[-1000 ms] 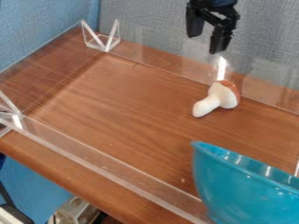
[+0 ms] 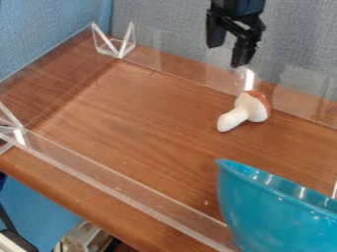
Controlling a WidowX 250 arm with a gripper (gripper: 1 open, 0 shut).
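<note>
My black gripper (image 2: 230, 47) hangs at the top of the camera view, its fingers apart and open, with nothing between them. Below it and slightly to the right, a white toy mushroom (image 2: 243, 110) with a reddish-orange cap lies on its side on the wooden table (image 2: 132, 128). A large turquoise bowl (image 2: 270, 217) stands at the front right, partly out of frame.
Clear plastic walls with white corner brackets (image 2: 114, 46) edge the table along the back, left and front. The middle and left of the wooden surface are clear. A grey padded backdrop rises behind.
My gripper has moved slightly down and to the left over the last second. The mushroom and bowl have not moved.
</note>
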